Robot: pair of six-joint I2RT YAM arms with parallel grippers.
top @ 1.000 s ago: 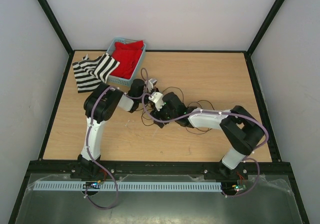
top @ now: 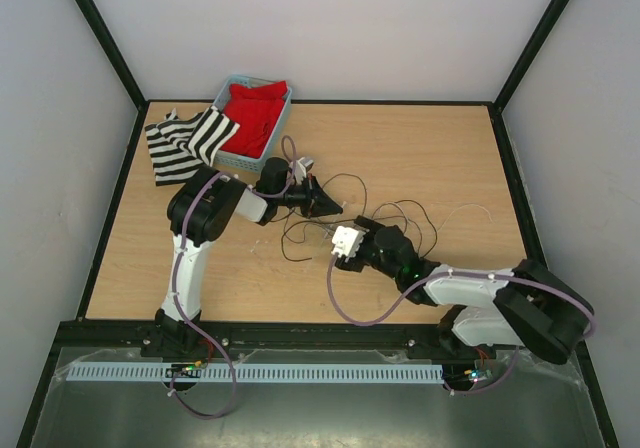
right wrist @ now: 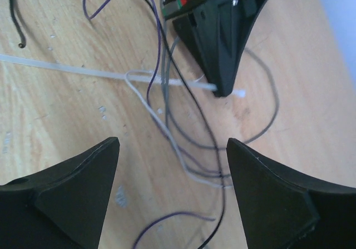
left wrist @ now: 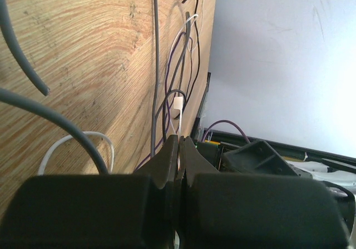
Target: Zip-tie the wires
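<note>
My left gripper is shut on a white zip tie (right wrist: 61, 67), gripping it near the end with its small head. In the right wrist view the tie's long strip runs leftward out of the picture. Purple (right wrist: 158, 49), black (right wrist: 192, 96), grey (right wrist: 272, 93) and white wires cross the strip or lie close to it; whether the tie passes beneath all of them I cannot tell. Lower in that view, my right gripper stands open, fingers wide apart, above the board beside the wires. No closed loop shows around the wires.
Loose wires (top: 420, 206) spread to the right over the wooden table (top: 410, 143). A blue basket (top: 282, 128) with red cloth (top: 255, 113) stands at the back left, beside a striped cloth (top: 180, 148). The back right and front left of the table are clear.
In the top view my right gripper has drawn back to the right and toward the front, away from my left gripper. The left arm has stayed in place.
</note>
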